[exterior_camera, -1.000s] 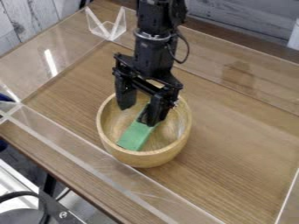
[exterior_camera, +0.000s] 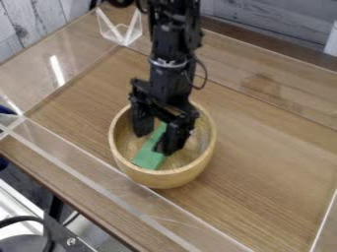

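Observation:
A round tan bowl sits on the wooden table, with a flat green object lying inside it. The black gripper reaches down from the top into the bowl, over the upper part of the green object. Its fingers partly hide that object; whether they touch it or hold it I cannot tell.
A clear plastic item stands at the top left. The table is clear to the right and left of the bowl. Dark cables lie beyond the table's lower-left edge.
My gripper has come lower into the bowl and hides more of the green object.

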